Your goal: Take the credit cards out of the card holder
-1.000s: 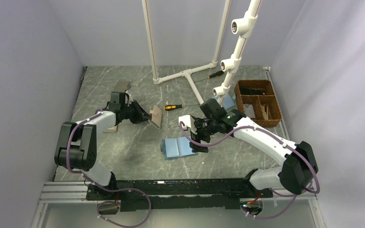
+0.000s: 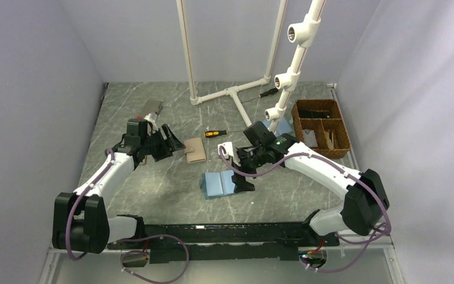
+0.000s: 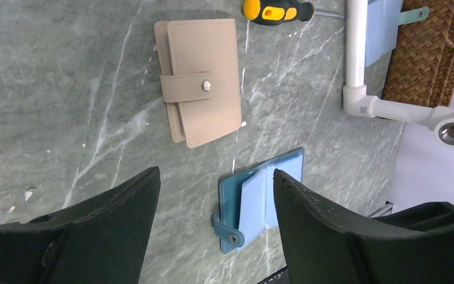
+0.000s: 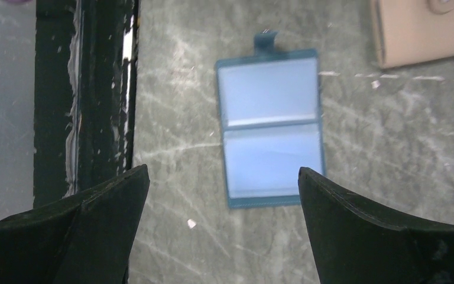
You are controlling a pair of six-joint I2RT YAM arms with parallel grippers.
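A beige card holder (image 3: 210,109) lies flat on the marble table, its snap strap closed, beside my left gripper (image 2: 170,144). In the left wrist view that gripper's fingers stand apart over bare table, holding nothing. A blue card holder (image 4: 270,154) lies spread open nearer the front edge, with two pale panels showing and its strap at one end. My right gripper (image 2: 236,171) is open over its right part, with nothing between its fingers.
Screwdrivers (image 2: 216,134) lie behind the beige holder. A white pipe frame (image 2: 232,92) stands at the back, and a wicker organiser (image 2: 340,142) sits at the right. Other flat items lie at the far left. The table's front left is largely clear.
The beige holder, tilted up at my left gripper a second ago, now lies flat. My left gripper has risen off it and opened wider. The right arm has shifted slightly.
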